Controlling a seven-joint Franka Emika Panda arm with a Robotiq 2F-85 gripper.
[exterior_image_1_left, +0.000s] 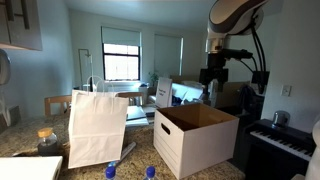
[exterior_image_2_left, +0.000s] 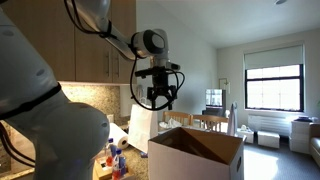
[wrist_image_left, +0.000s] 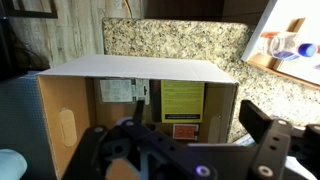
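Observation:
My gripper hangs over the open cardboard box with its fingers wide apart and nothing between them. In exterior view 1 the white box (exterior_image_1_left: 185, 152) stands on the counter, its top uncovered and a hand hole in one side. Seen from above in the wrist view, its inside holds a yellow sheet or booklet (wrist_image_left: 182, 101), a paler printed item beside it and a small reddish label (wrist_image_left: 185, 131). The gripper's lower parts cover some of the box's interior. Exterior view 2 shows the gripper (exterior_image_2_left: 155, 100) well above the rim.
A white paper bag (exterior_image_1_left: 96, 130) stands left of the box on the speckled counter (exterior_image_1_left: 145, 158). Blue-capped bottles (exterior_image_1_left: 150, 173) stand near the front edge. A dark jar (exterior_image_1_left: 47, 145) is at far left; a keyboard (exterior_image_1_left: 280, 142) lies beyond the counter on the right.

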